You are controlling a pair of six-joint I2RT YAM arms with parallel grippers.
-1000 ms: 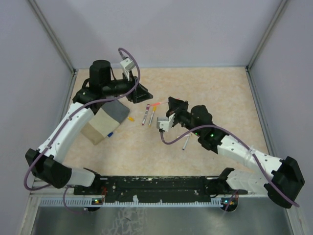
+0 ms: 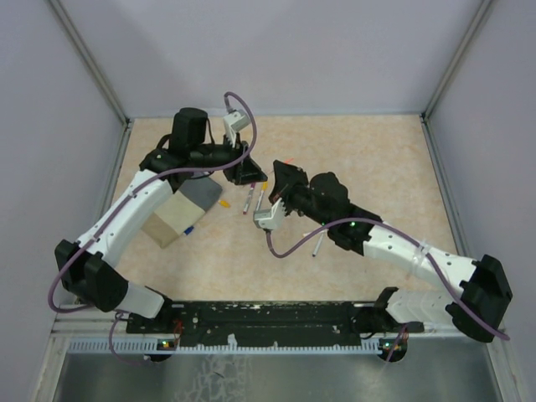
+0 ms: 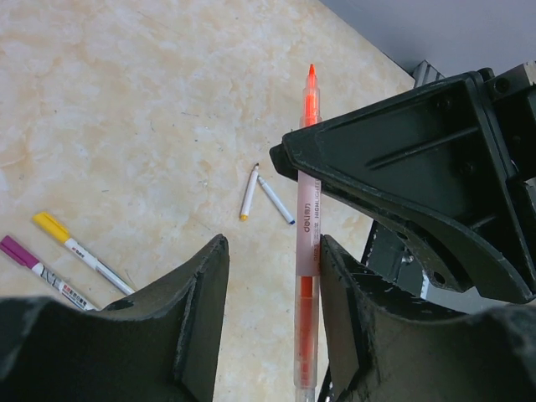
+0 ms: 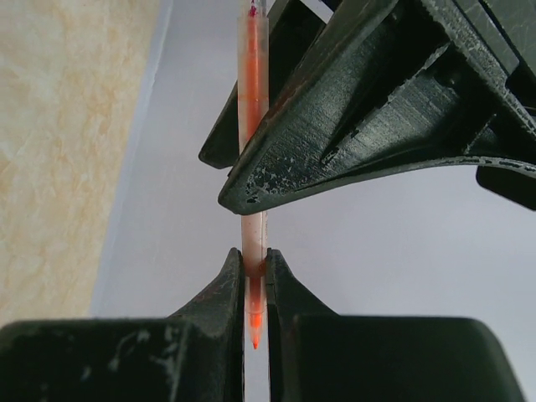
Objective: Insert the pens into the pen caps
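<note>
My right gripper (image 2: 280, 188) is shut on an orange pen (image 4: 254, 234), held upright in the right wrist view. In the left wrist view that pen (image 3: 307, 218) stands between the fingers of my left gripper, which is part open; the pen is near its right finger. On the table lie a pink-capped pen (image 3: 46, 275), a yellow-capped pen (image 3: 92, 258) and two white pens (image 3: 249, 193).
A grey-and-beige cloth (image 2: 172, 218) lies at the left, with a small yellow cap (image 2: 224, 203) and a blue cap (image 2: 189, 229) near it. The back and right of the table are mostly clear.
My left gripper has moved right and slightly down toward the right one. The right gripper has shifted left and turned, and the orange pen has tilted with it.
</note>
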